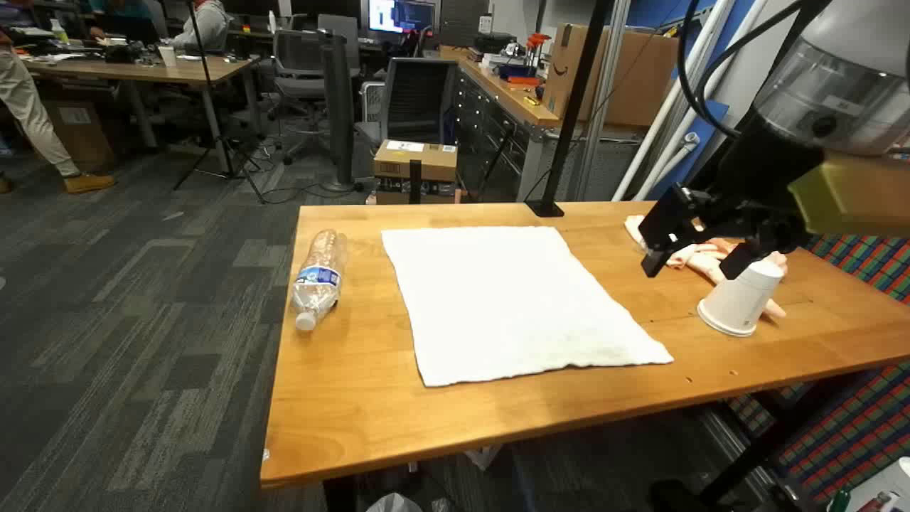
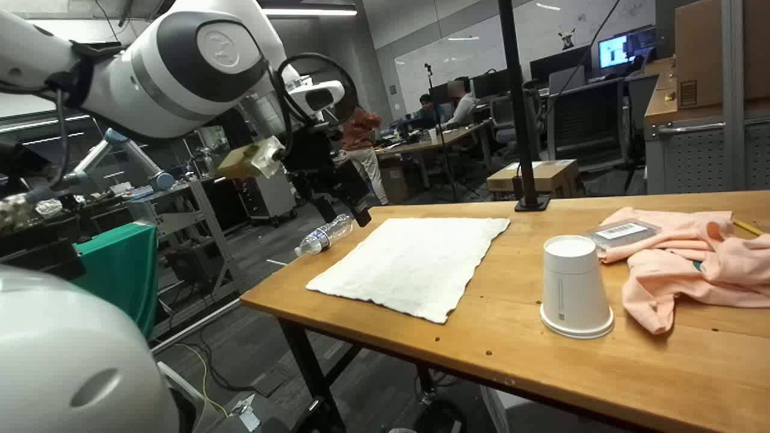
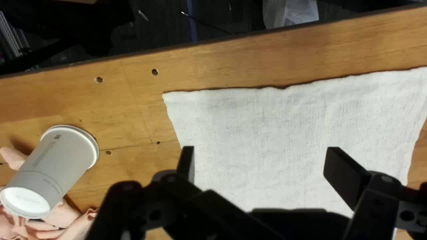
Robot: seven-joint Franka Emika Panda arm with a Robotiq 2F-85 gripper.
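My gripper hangs above the table, its fingers wide apart with nothing between them. Below it in the wrist view lies a white cloth [image 3: 288,124], spread flat on the wooden top. A white paper cup [image 2: 575,292] stands upside down beside the cloth, apart from it. On the cloth's other side, a clear plastic bottle [image 1: 318,281] with a blue label lies on its side near the table edge. A crumpled pink cloth [image 2: 693,263] rests behind the cup, with a small clear case [image 2: 625,233] on it.
A black post [image 1: 559,128] rises from the back edge of the wooden table [image 1: 358,409]. Bare tabletop shows between the white cloth and the cup, and along the front edge. A cardboard box [image 1: 415,161] sits beyond the table.
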